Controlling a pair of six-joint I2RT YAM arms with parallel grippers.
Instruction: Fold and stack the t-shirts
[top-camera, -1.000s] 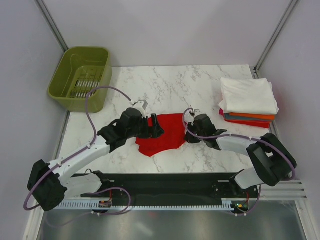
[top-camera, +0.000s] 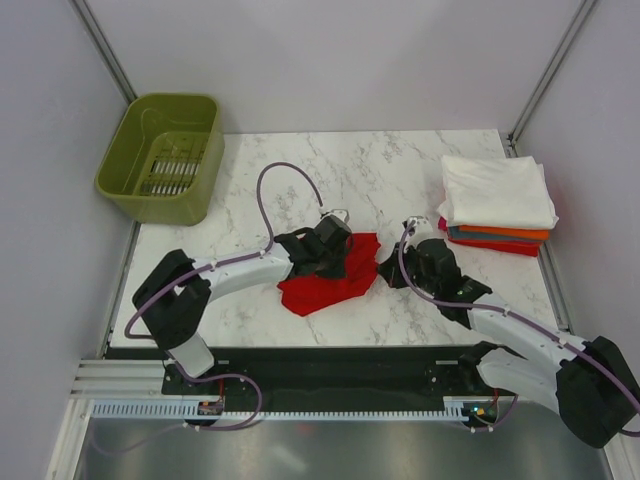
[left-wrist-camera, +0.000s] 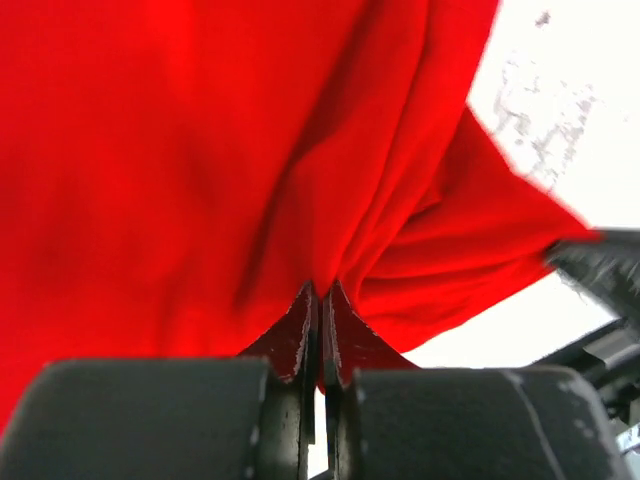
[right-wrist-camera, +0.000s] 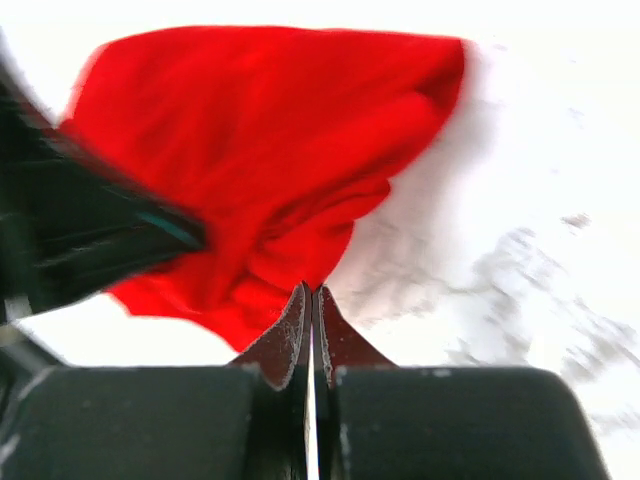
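Note:
A rumpled red T-shirt (top-camera: 314, 294) lies on the white marble table, partly hidden by my left arm. My left gripper is shut on a fold of its cloth, shown close up in the left wrist view. My right gripper is shut at the right edge of the shirt; whether cloth is between its tips is hard to tell. In the top view the right gripper (top-camera: 384, 268) sits just right of the red cloth.
A stack of folded shirts (top-camera: 497, 190), white on top, lies at the back right. An empty green basket (top-camera: 120, 160) stands at the back left. Bare marble is clear behind the shirt.
Both arms have moved rightward; the left gripper now reaches over the shirt's middle. The red shirt looks more bunched and shifted slightly right.

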